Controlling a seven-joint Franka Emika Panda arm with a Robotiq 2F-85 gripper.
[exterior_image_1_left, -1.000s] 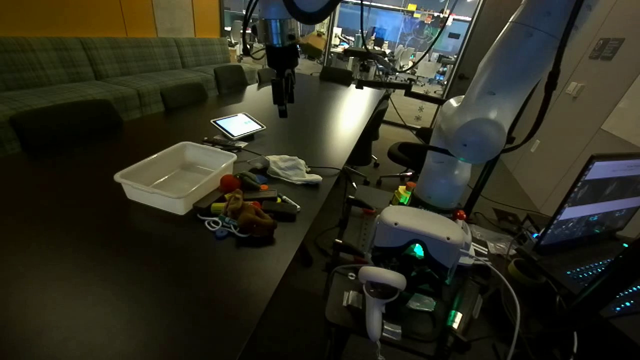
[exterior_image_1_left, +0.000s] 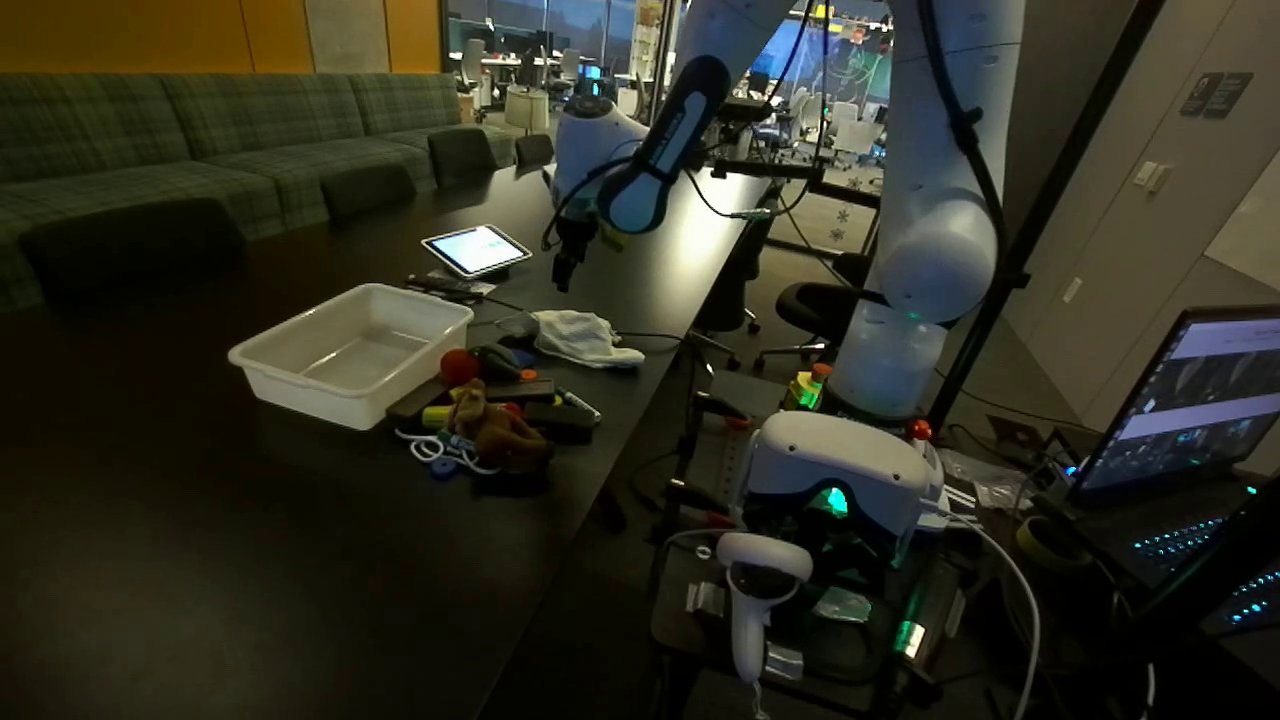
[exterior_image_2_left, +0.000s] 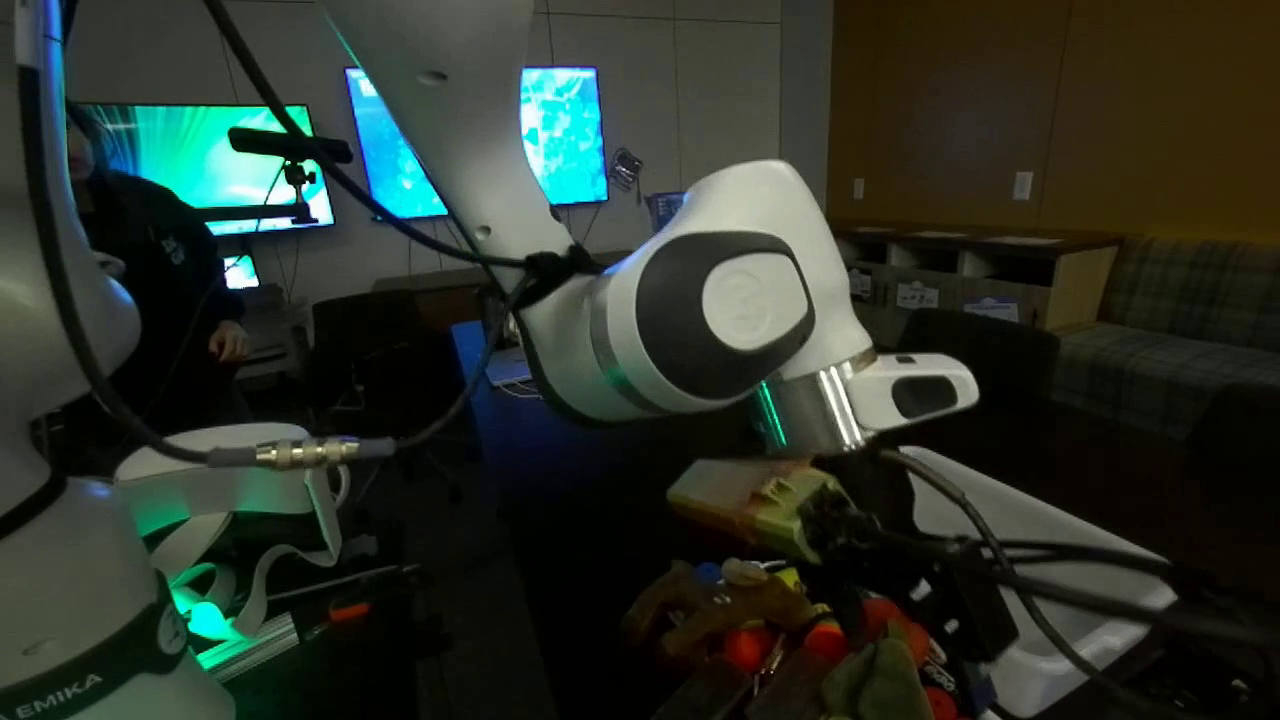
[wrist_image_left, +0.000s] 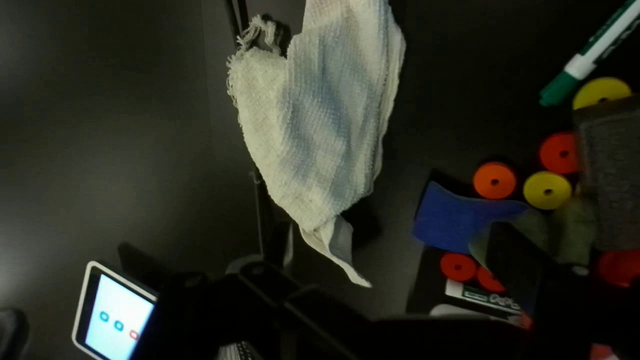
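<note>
A crumpled white cloth (wrist_image_left: 327, 120) lies on the dark table, filling the upper middle of the wrist view. My gripper (exterior_image_1_left: 564, 274) hangs above the table, beyond the cloth (exterior_image_1_left: 584, 338) as exterior view 1 sees it. Its dark fingers stand apart in the wrist view, one on each side below the cloth, so the gripper is open and nothing shows between them. In exterior view 2 the wrist and cables partly hide the gripper, and I cannot make out the cloth there.
A white bin (exterior_image_1_left: 360, 356), apparently empty, stands beside a pile of small things: a brown plush toy (exterior_image_1_left: 492, 432), a red ball (exterior_image_1_left: 458, 366), a marker (wrist_image_left: 591, 51) and several coloured discs. A lit tablet (exterior_image_1_left: 477, 250) lies behind. The table's near left is clear.
My arm has come down and the gripper now hangs lower and tilted, nearer the cloth. Cloth, bin and pile look unmoved.
</note>
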